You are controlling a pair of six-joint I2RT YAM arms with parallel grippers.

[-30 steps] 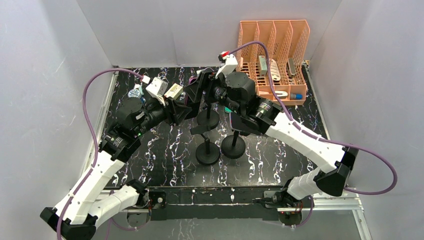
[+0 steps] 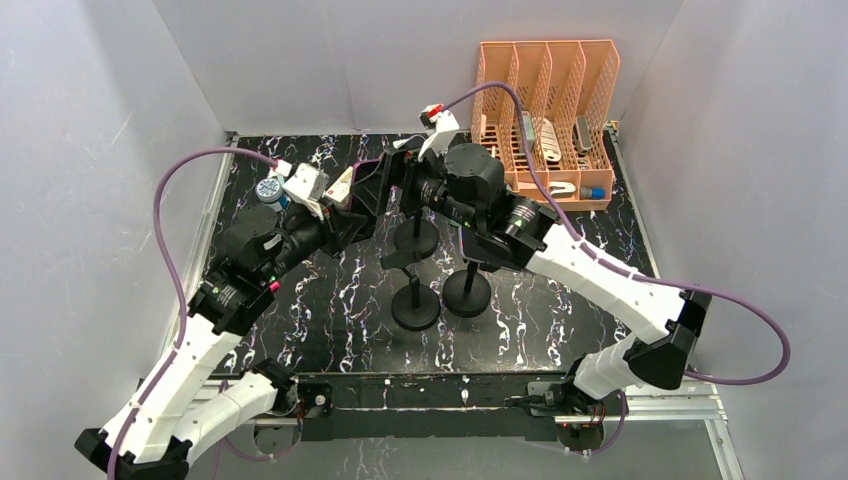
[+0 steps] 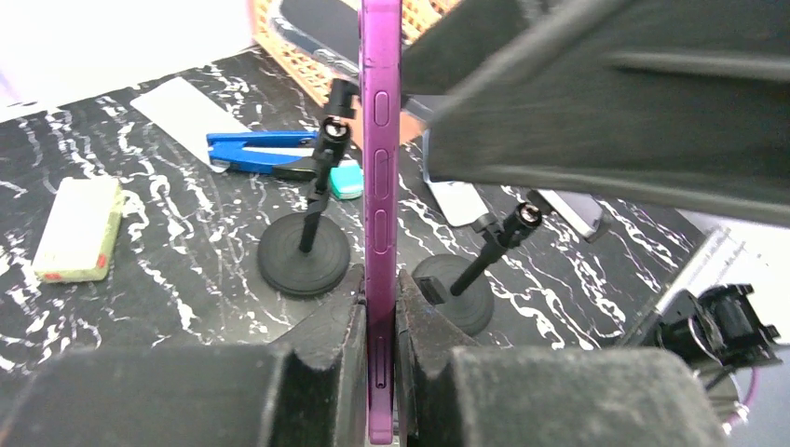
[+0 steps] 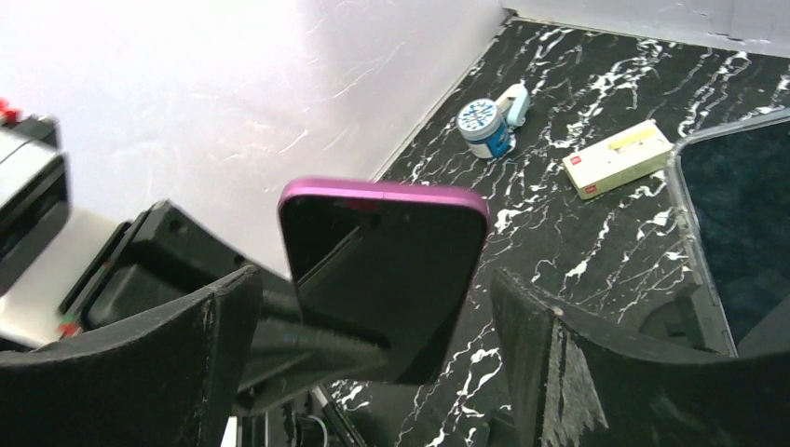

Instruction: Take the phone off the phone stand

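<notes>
The purple-edged phone (image 3: pixel 380 196) stands on edge in the left wrist view, clear of the table. Both pads of my left gripper press against its lower part, so that gripper is shut on it. In the right wrist view the phone's dark screen (image 4: pixel 382 270) faces me, with one left finger (image 4: pixel 317 349) across it. My right gripper is open around the phone, a gap showing on each side. From above, an empty holder (image 2: pixel 400 259) tops the front-left phone stand (image 2: pixel 415 308); the two arms partly cover the phone.
Another stand (image 2: pixel 467 292) and a rear stand (image 2: pixel 416 236) are close by. A clear-cased phone (image 4: pixel 745 205) sits at the right. A blue stapler (image 3: pixel 256 152), a yellow box (image 3: pixel 79 228) and an orange organiser (image 2: pixel 548 120) lie farther back. Front-left table is otherwise clear.
My left gripper has moved slightly left in the top view, the phone with it.
</notes>
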